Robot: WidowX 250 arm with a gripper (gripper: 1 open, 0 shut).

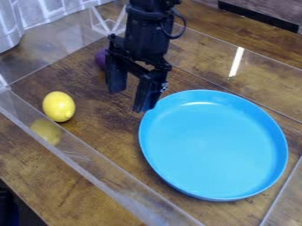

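My black gripper (pixel 132 81) hangs over the wooden surface in the upper middle, open, its two fingers pointing down. It is just above and left of the rim of a large blue plate (pixel 213 146), to the right of a yellow egg-shaped object (pixel 59 106). A purple object (pixel 102 58) is partly hidden behind the gripper at the upper left. I see nothing held between the fingers.
A clear plastic wall (pixel 83 159) runs along the lower left, with another transparent piece at the top left corner. Bare wood (pixel 236 44) fills the upper right.
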